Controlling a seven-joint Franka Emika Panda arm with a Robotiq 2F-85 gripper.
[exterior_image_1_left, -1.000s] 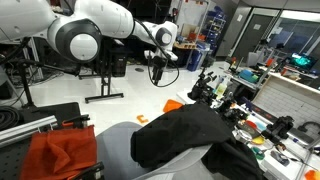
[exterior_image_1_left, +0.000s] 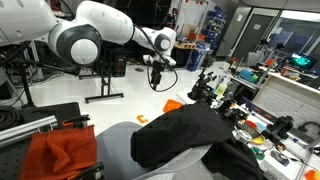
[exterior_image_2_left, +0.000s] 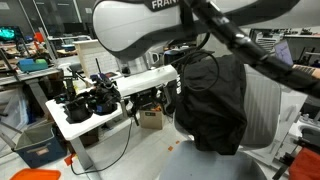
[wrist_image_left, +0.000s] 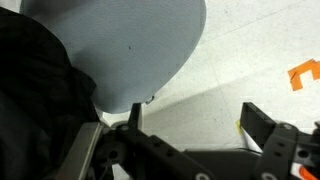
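In the wrist view my gripper stands open, its two dark fingers wide apart with nothing between them. Below it are pale floor and the edge of a grey chair seat (wrist_image_left: 145, 50). A black cloth (wrist_image_left: 35, 95) fills the left side of that view, apart from the fingers. Exterior view 1 shows the same black cloth (exterior_image_1_left: 185, 130) draped over the chair (exterior_image_1_left: 125, 145), with the gripper (exterior_image_1_left: 157, 78) up and behind it, small in the picture. In exterior view 2 the cloth (exterior_image_2_left: 212, 105) hangs down over the chair's back onto the seat.
A red cloth (exterior_image_1_left: 60, 150) lies on a dark surface at the front left. Tables with cluttered tools (exterior_image_1_left: 245, 115) stand to the right. Orange marks (wrist_image_left: 303, 73) show on the floor, which is otherwise largely clear. A blue bin (exterior_image_2_left: 40, 145) stands left in exterior view 2.
The gripper end of the arm has shifted slightly in exterior view 1. The cloth and chair look unmoved.
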